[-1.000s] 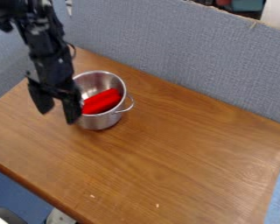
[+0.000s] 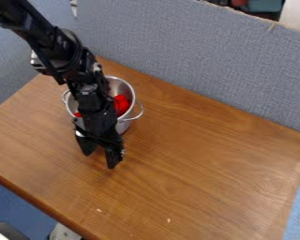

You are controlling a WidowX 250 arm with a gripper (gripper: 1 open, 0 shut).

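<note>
My black gripper (image 2: 98, 152) stands open low over the table, in front of a silver pot (image 2: 127, 96) with wire handles, its arm covering much of the pot. A red object (image 2: 121, 104) in the pot shows on either side of the arm. Nothing shows between the fingers.
The wooden table (image 2: 209, 164) is bare to the right and in front. Grey padded walls stand behind and at the left, and the table's edge runs along the lower left.
My gripper has moved from the pot's left to in front of the pot. The pot and red object appear in place.
</note>
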